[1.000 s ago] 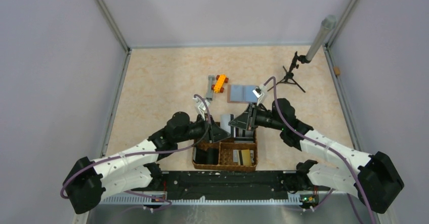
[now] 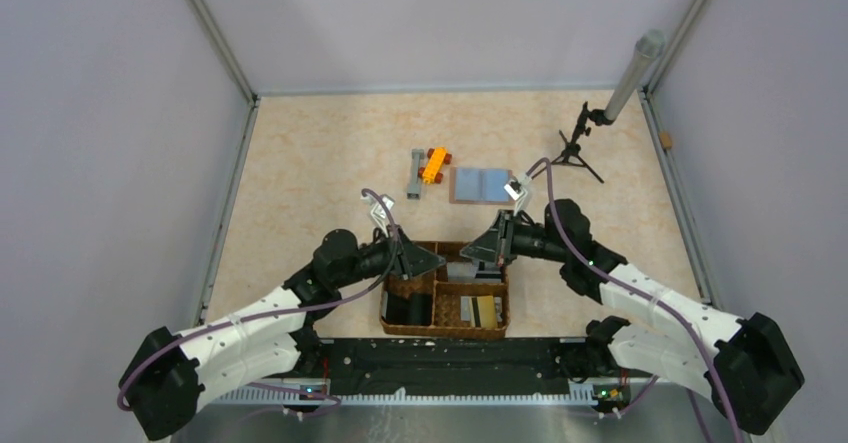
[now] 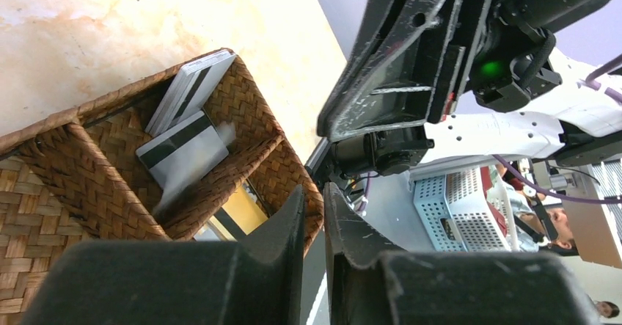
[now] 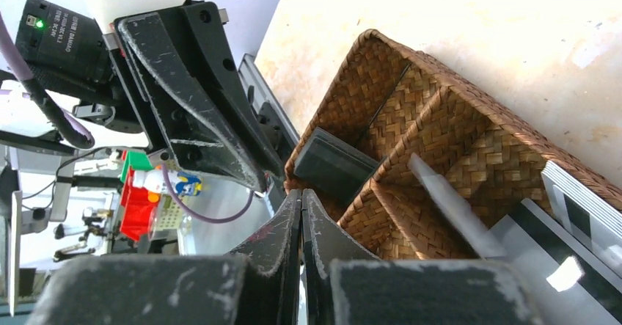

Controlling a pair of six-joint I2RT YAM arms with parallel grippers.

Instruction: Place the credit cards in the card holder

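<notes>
Neither gripper has a card between its fingers. My left gripper has a narrow empty gap between its tips. The fingers of my right gripper are together. Both hang over the woven basket [image 2: 445, 335], facing each other. A motion-blurred whitish card is falling into a back compartment; in the left wrist view this blurred card [image 3: 192, 169] passes in front of another striped card [image 3: 176, 145]. Beside that, a stack of white cards [image 3: 192, 90] leans against the wall. Which item is the card holder, I cannot tell.
Black flat items [image 2: 407, 309] lie in the basket's front-left compartment, and a yellow card [image 2: 487, 311] in the front-right one. Behind the basket are a blue pad [image 2: 481, 185], an orange toy [image 2: 434, 165] and a grey tool [image 2: 415, 174]. Table space either side is clear.
The white, black-striped card that stood between the two grippers has left them and is dropping into the basket. My right gripper closed but did not get hold of the card. The left arm has drawn back slightly leftward.
</notes>
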